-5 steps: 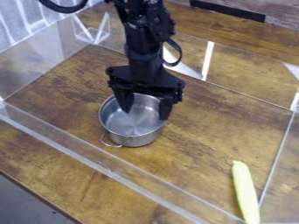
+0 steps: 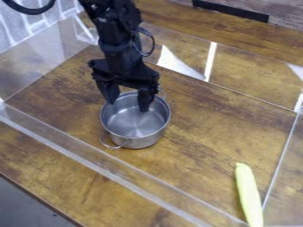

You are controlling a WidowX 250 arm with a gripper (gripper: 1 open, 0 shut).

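My black gripper [image 2: 126,97] is over the steel pot [image 2: 135,131], its two fingers spread open at the level of the rim, with no object visible between them. The pot sits left of centre on the wooden table, with a thin wire handle at its lower left. A long pale yellow object [image 2: 249,193] lies at the lower right.
Clear transparent panels edge the wooden table [image 2: 213,124] on several sides. Bare wood stretches right of the pot and in front of it. A dark strip [image 2: 249,13] runs along the back at the top right.
My gripper has shifted left and slightly up over the pot from where it was a second ago. The pot and the yellow object have not moved.
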